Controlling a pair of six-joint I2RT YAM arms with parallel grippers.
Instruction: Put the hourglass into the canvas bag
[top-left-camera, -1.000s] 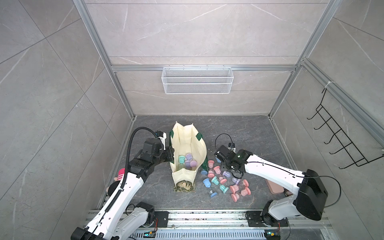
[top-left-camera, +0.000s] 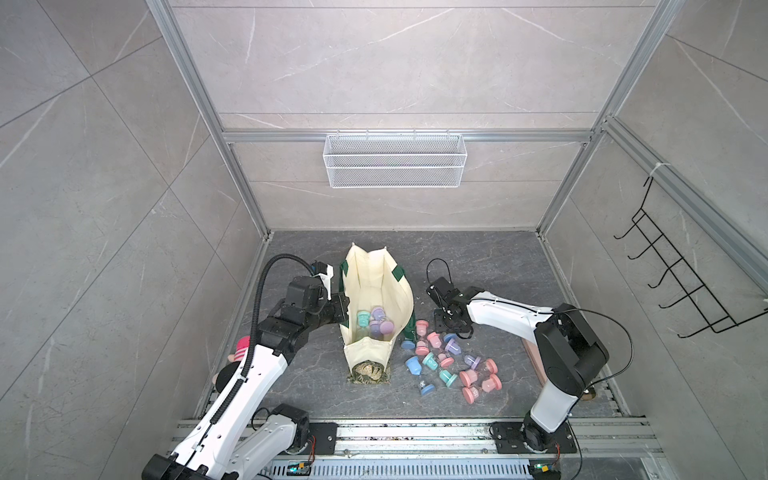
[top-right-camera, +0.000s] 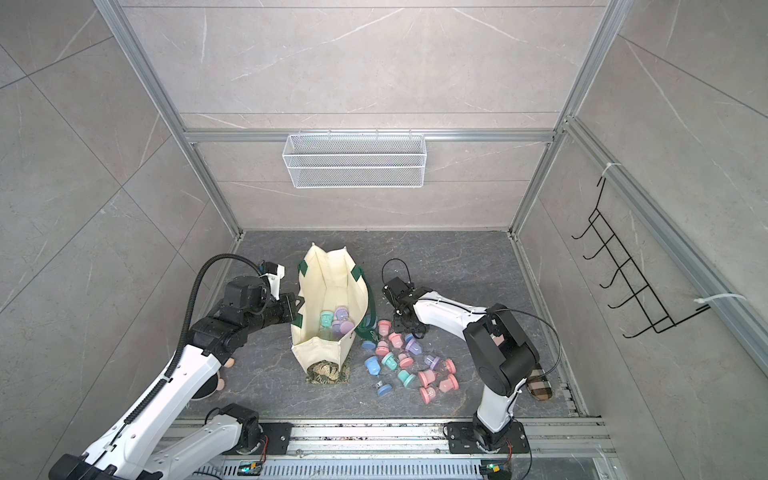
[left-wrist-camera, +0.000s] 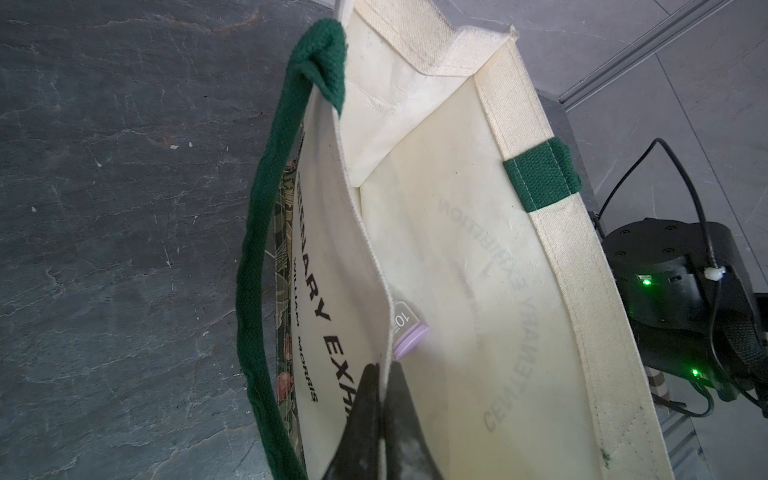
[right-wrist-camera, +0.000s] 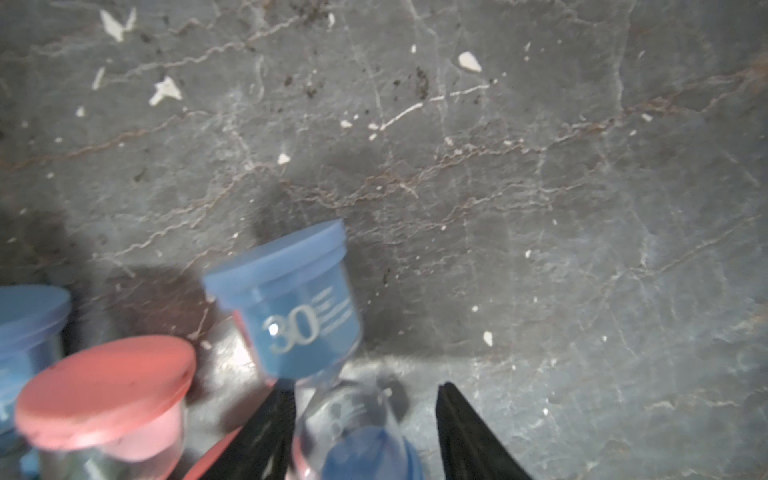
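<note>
The cream canvas bag (top-left-camera: 374, 276) stands open on the table, with several hourglasses, teal and purple (top-left-camera: 364, 318), inside. Its near-left rim (left-wrist-camera: 376, 276) runs down between the fingers of my left gripper, which is shut on it. To the bag's right, my right gripper is open over the hourglasses. In the right wrist view, a blue hourglass marked 30 (right-wrist-camera: 308, 316) lies just ahead of the fingertips. Its clear bulb and a blue end (right-wrist-camera: 364, 456) show between the spread fingers, slightly blurred; contact cannot be told.
Several pink, blue, teal and purple hourglasses (top-left-camera: 469, 377) lie scattered right of the bag. A green strap (top-left-camera: 409, 329) hangs on that side. A white wire basket (top-left-camera: 394, 160) and a black hook rack (top-left-camera: 680, 272) are on the walls. The table behind is clear.
My right arm has folded, and its gripper has shifted left and lowered among the hourglasses at the back of the group. The left arm and the bag have stayed still.
</note>
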